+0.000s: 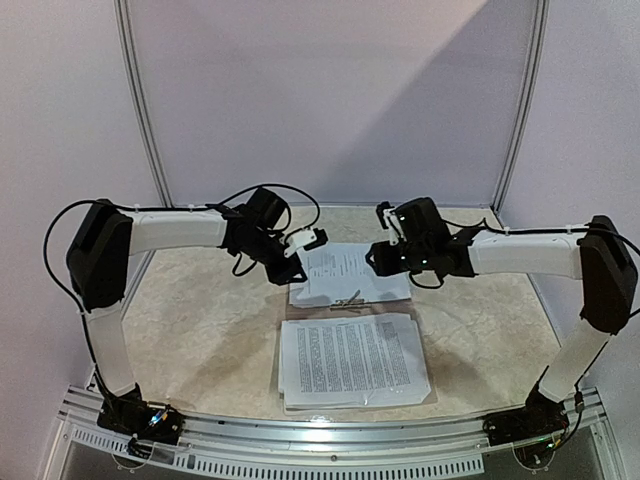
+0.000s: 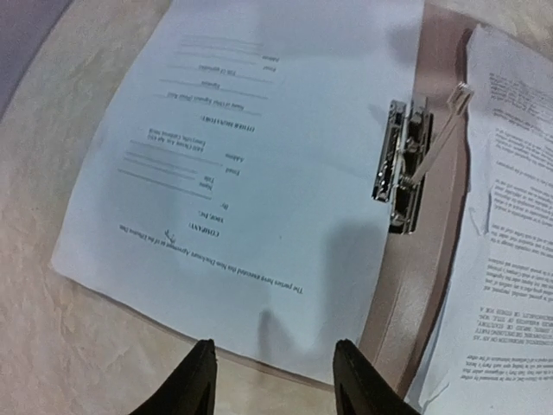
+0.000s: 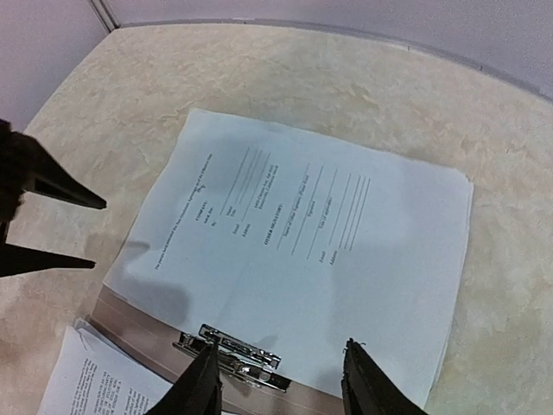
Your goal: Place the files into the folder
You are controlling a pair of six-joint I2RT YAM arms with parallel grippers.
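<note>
An open folder (image 2: pixel 410 303) lies flat, its pinkish-brown spine bare between two stacks of paper. The far stack, white files (image 1: pixel 335 270) with form lines, rests on one half. Closely printed sheets (image 1: pixel 355 360) cover the near half. A metal clip (image 2: pixel 404 164) sits on the spine along the files' edge, its lever slanting up in the left wrist view; its exact closure is unclear. My left gripper is open and empty over the files' left edge. My right gripper, open too, hangs above the files' right side with nothing between its fingers.
Bare marbled table (image 1: pixel 190 330) surrounds the folder on both sides. Behind it stands a pale wall (image 1: pixel 340 110). In the right wrist view the left gripper's fingers (image 3: pixel 65 186) reach in close to the files' far left edge.
</note>
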